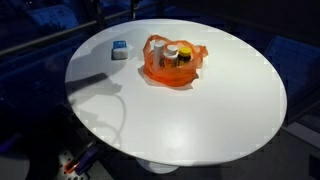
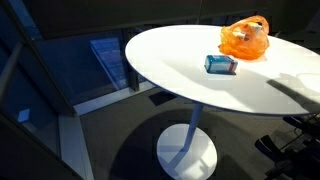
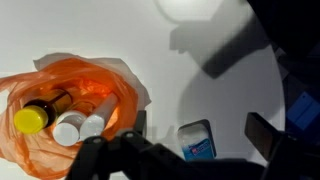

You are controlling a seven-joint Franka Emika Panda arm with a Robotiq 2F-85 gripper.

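A crumpled orange plastic bag lies open on the white round table, with several bottles in it. In the wrist view, one bottle has a yellow cap and another a white cap; a slim white bottle lies beside them. Apart from the bag rests a small blue and white box. My gripper is open above the table, its dark fingers spread at the bottom of the wrist view. The box shows between and beyond them, with no contact visible.
The white table is clear over its front and right side. Its rounded edge passes close to the box. Dark floor and a dark blue backdrop surround it.
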